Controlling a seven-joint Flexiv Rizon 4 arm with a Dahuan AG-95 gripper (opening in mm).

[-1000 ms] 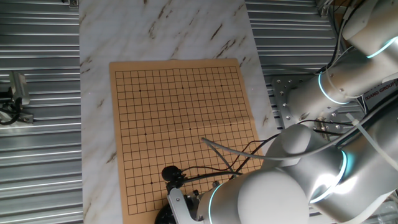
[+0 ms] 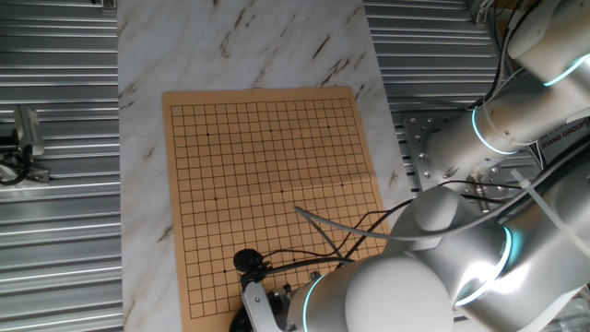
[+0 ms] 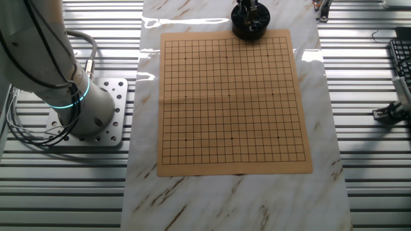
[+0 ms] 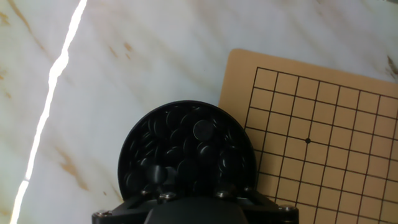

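A round black bowl [image 4: 127, 155] filled with black, glossy round stones [image 4: 203, 130] stands at the edge of the tan grid board [image 4: 239, 71] in the wrist view. In exterior view 2 the same bowl [image 3: 250, 31] sits at the board's far edge. My gripper reaches over the bowl's near side; dark against dark, its fingertips cannot be made out from the stones. From exterior view 2 the gripper [image 3: 249, 9] appears at the top edge, over the bowl and partly cut off. The board [image 3: 231, 115] shows no stones on its visible grid.
A white marbled tabletop [image 3: 192, 205] surrounds the board, clear in front of it. Ribbed metal panels [image 3: 385, 192] flank the table. My arm [image 2: 396, 295] and its cables cover the board's near right corner in exterior view 1.
In exterior view 1 the arm's end has shifted slightly to the left. The board has stayed in place.
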